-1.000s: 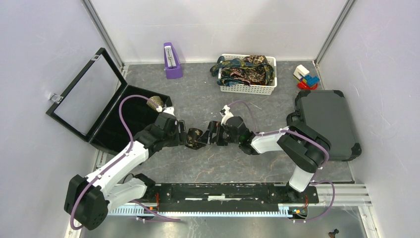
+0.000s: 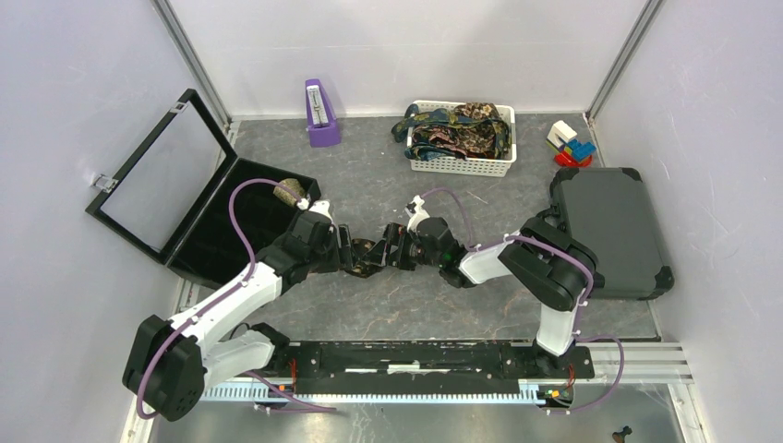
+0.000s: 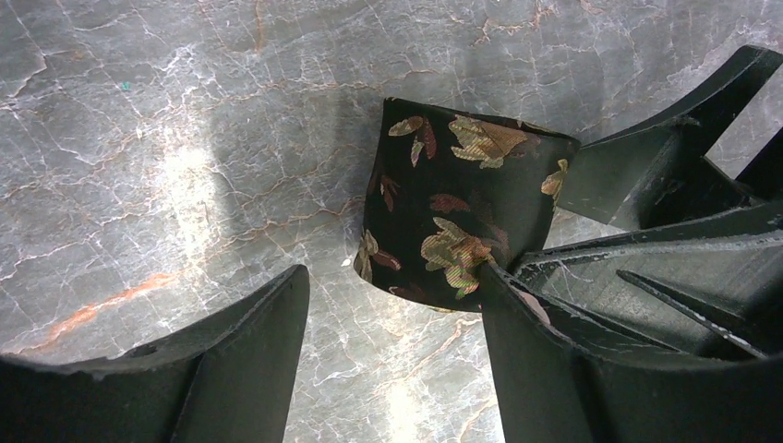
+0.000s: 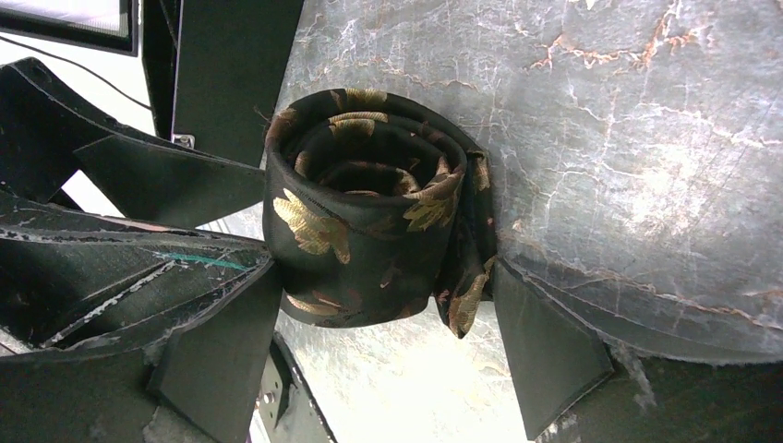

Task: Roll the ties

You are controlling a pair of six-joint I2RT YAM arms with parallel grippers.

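Note:
A dark tie (image 2: 363, 265) with gold leaves lies coiled between the grippers. The right wrist view shows the coil (image 4: 355, 258) standing on its side, with a loose flap at its right. My right gripper has its fingers either side of coil and flap, part open. My left gripper is beside the coil, its fingertips apart; whether it grips any of the tie is unclear. The top view shows both grippers, left (image 2: 344, 247) and right (image 2: 388, 247), close together, partly hiding the tie.
An open black case (image 2: 222, 226) with a patterned roll (image 2: 288, 191) is left. A white basket (image 2: 460, 165) of ties, a purple metronome (image 2: 322, 129) and toy blocks (image 2: 572, 148) stand behind. A closed grey case (image 2: 609, 231) is right. The front floor is clear.
My left gripper has moved slightly right toward the coil. The right arm's upper links have shifted, while its gripper has moved slightly left or stayed nearly in place.

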